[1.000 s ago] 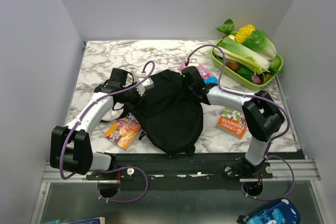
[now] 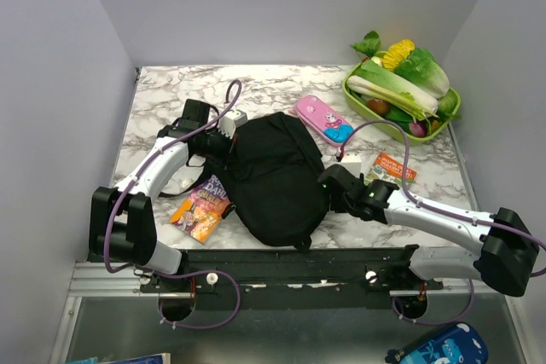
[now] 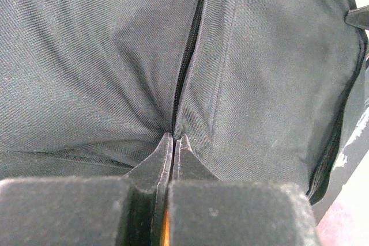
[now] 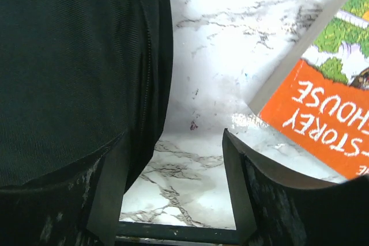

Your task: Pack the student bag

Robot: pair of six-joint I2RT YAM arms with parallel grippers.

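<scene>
A black bag (image 2: 277, 181) lies flat in the middle of the marble table, its zip edge running up the left wrist view. My left gripper is shut at that zip edge (image 3: 189, 56), its tips against the fabric; whether cloth is pinched between them is hard to see. Low over the bag's right edge, my right gripper stands open, one finger (image 4: 109, 171) by the bag's side and the other over bare marble. Beside it lies an orange book (image 4: 323, 122). A purple and orange book (image 2: 202, 208) rests left of the bag, partly covered.
A pink pencil case (image 2: 321, 117) lies behind the bag on the right. The green basket (image 2: 456, 112) of vegetables fills the back right corner. Below the table's front edge sits a blue pouch (image 2: 444, 347). Bare marble shows at the back left.
My right gripper has come from the bag's upper right part toward the front, down its right edge. The left arm has shifted slightly. The bag moved a little left.
</scene>
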